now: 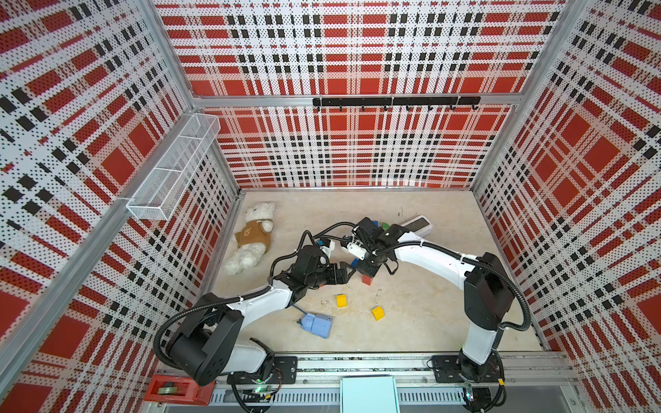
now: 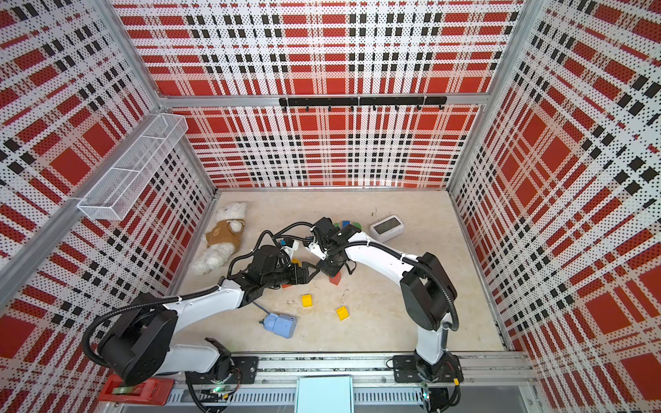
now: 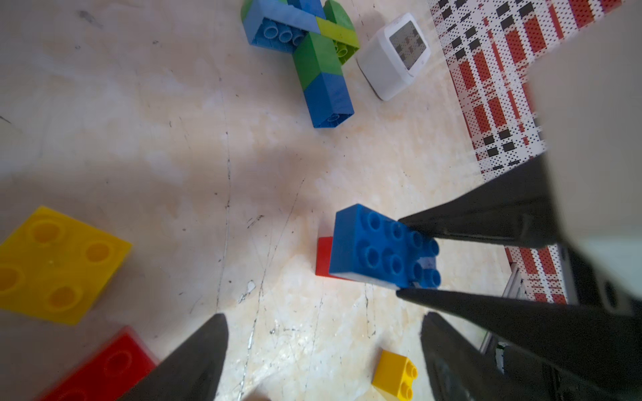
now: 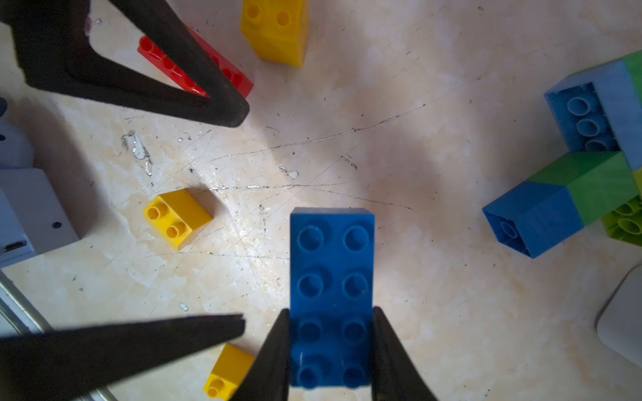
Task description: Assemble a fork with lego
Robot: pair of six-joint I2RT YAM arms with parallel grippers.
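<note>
My right gripper is shut on a blue eight-stud brick (image 4: 332, 267), held above the table. Behind it in the left wrist view shows a red brick (image 3: 323, 256); whether the two are joined cannot be told. My left gripper points at this pair from the left, its fingers (image 4: 227, 107) apart and nothing between them. On the table at the back lies a joined piece of blue, green and yellow-green bricks, with a green brick (image 4: 588, 175) and a blue end brick (image 4: 535, 217) as its stem.
Loose on the table are a large yellow brick (image 3: 63, 264), another red brick (image 4: 167, 63) and small yellow bricks (image 1: 377, 313). A white device (image 3: 394, 56) stands beside the joined piece; a light-blue object (image 1: 315, 325) lies at the front. The table's right side is clear.
</note>
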